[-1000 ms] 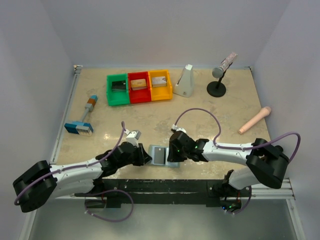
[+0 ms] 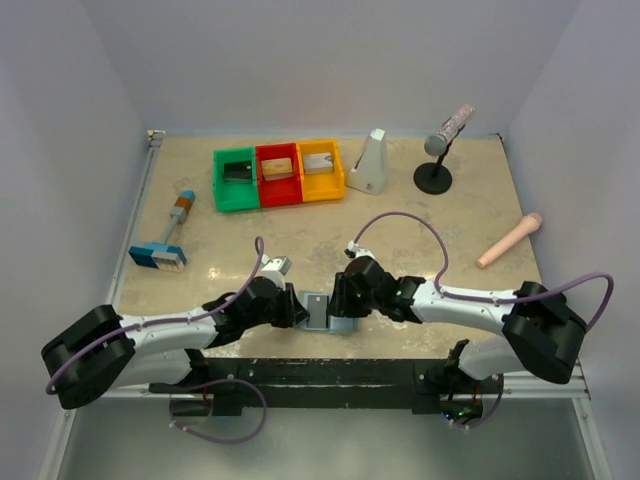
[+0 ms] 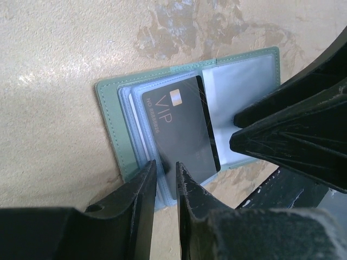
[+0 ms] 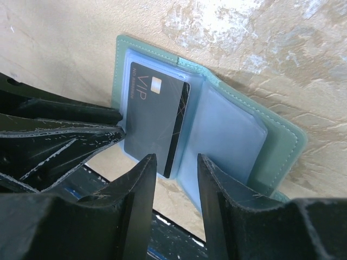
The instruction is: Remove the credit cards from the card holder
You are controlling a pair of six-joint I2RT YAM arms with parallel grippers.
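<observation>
An open teal card holder [image 2: 343, 325] lies flat near the front edge, a dark VIP card [image 3: 179, 122] in its clear sleeve on one side, an empty pale sleeve [image 4: 219, 141] on the other. My left gripper is part open, its tips down on the sleeve edge at the card. My right gripper is open, tips over the holder at the card's edge and the pale sleeve. Nothing shows held.
Coloured bins [image 2: 237, 200], a white stand [image 2: 368, 165], a microphone on a stand [image 2: 433, 175], a blue-handled tool [image 2: 155, 255] and a long peach-coloured object [image 2: 510, 240] surround clear middle table space.
Both arms have shifted slightly at the holder, the right one a little to the right. The holder stays in place.
</observation>
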